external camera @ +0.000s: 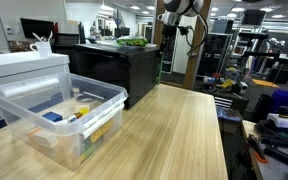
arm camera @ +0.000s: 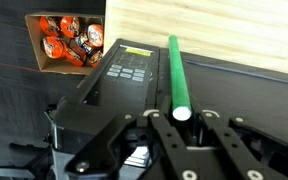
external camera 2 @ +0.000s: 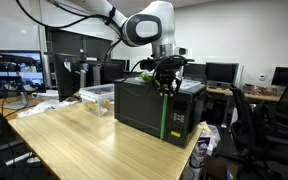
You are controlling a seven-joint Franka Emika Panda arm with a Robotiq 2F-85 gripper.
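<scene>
A black microwave [external camera 2: 136,107] stands on the table with a green vertical handle [external camera 2: 164,116] along its front. In the wrist view the green handle [arm camera: 177,72] runs away from the camera, its pale end close to my fingers. My gripper [external camera 2: 167,90] is at the upper part of that handle and shut on it. The first exterior view shows the gripper [external camera: 168,40] small and far off, at the microwave's far front edge. The keypad [arm camera: 126,73] lies beside the handle. The door looks closed, though its edge is hard to make out.
A clear plastic bin [external camera: 59,115] with small items stands on the table [external camera: 169,130], whose middle is bare. Something green [external camera: 134,41] lies on top of the microwave. Beyond the table edge is a box of orange-and-white packages [arm camera: 74,40]. An office chair [external camera 2: 256,125] stands nearby.
</scene>
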